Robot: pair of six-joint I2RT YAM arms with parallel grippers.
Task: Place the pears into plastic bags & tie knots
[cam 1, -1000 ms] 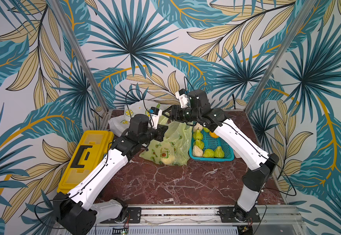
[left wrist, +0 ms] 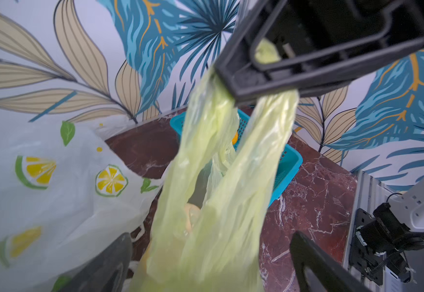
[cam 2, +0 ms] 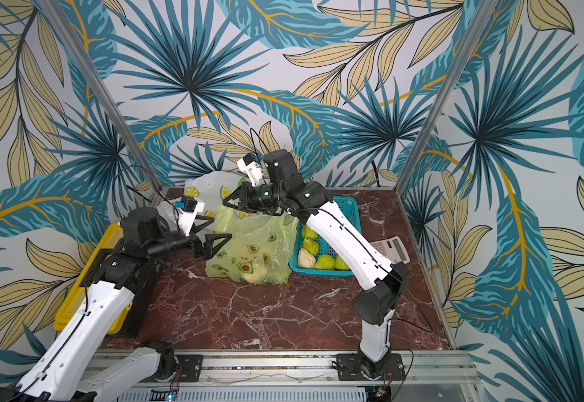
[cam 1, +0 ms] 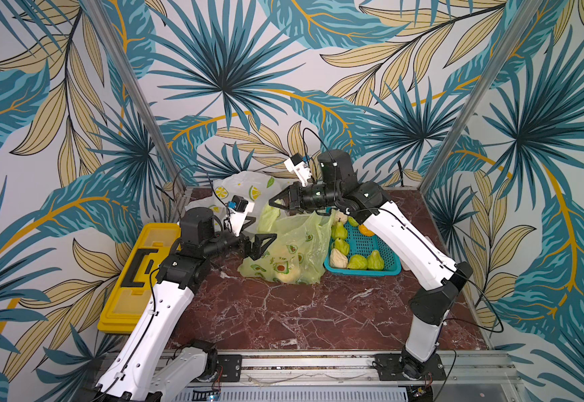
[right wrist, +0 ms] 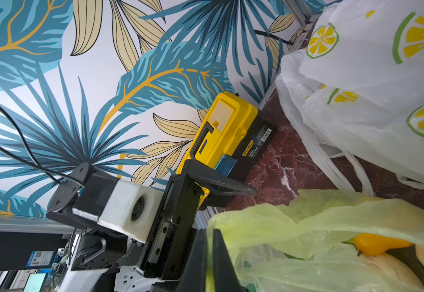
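My right gripper (cam 1: 273, 203) is shut on the thin top of a yellow-green plastic bag (cam 1: 312, 241), holding it up in a stretched strand. In the left wrist view, the bag's film (left wrist: 212, 194) rises to the right gripper's fingers (left wrist: 265, 68). Inside the bag, a pale fruit (cam 1: 287, 271) shows through; the right wrist view also shows an orange-coloured fruit (right wrist: 377, 243) there. My left gripper stands open at the bag's left, its blurred fingers apart. Several green and pale pears (cam 1: 375, 260) lie in the teal basket (cam 1: 394, 270).
A white lemon-print bag lies behind the green one, at the back left. The yellow toolbox (cam 1: 121, 315) stands along the left side, and a calculator (cam 2: 397, 249) lies right of the basket. The marble tabletop (cam 1: 292, 315) in front is clear.
My left gripper has drawn back to the left and its fingers now stand apart. The right gripper has shifted slightly left, with the bag's top still in it.
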